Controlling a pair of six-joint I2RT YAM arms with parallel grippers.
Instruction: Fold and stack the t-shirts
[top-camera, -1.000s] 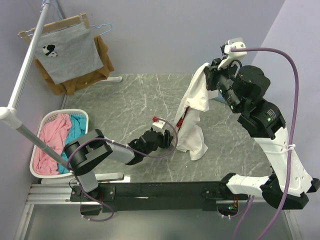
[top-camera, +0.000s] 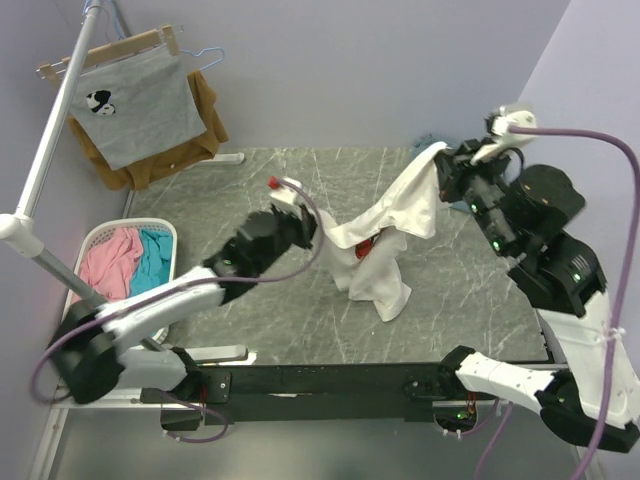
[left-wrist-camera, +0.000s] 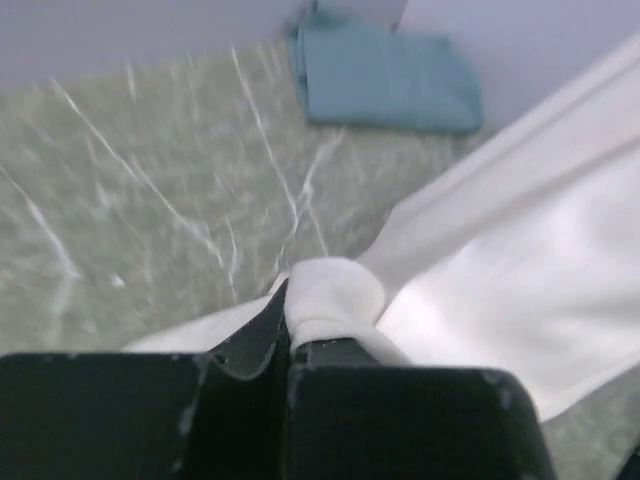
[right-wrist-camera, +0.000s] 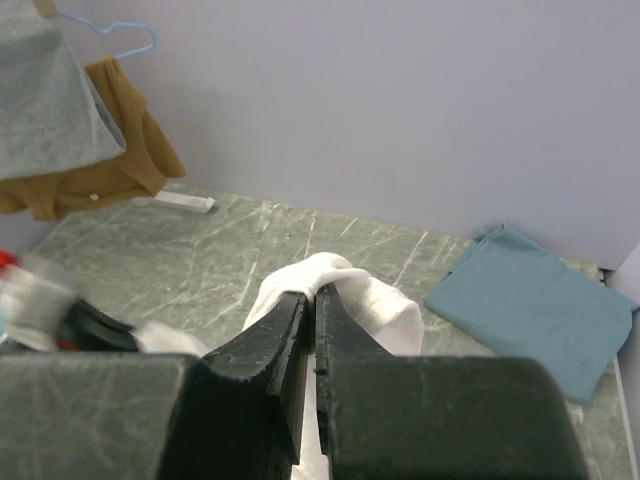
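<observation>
A white t-shirt (top-camera: 400, 205) is stretched between my grippers above the marble table, its lower part bunched on the surface. My left gripper (top-camera: 308, 225), at mid-table, is shut on a fold of it (left-wrist-camera: 330, 295). My right gripper (top-camera: 447, 172) is higher, at the right, shut with the white cloth (right-wrist-camera: 360, 300) pinched at its fingertips. In the right wrist view a folded teal shirt (right-wrist-camera: 530, 305) lies on the back right of the table.
A white basket (top-camera: 165, 230) with pink and turquoise clothes stands at the left. A rack (top-camera: 50, 130) holds grey and brown shirts on hangers. Marble table (top-camera: 230, 320) is bare around the white shirt except for a folded teal shirt at the back right.
My left arm has risen and moved up and left in the top view, drawing the white cloth with it. My right gripper has moved rightward with its end of the shirt.
</observation>
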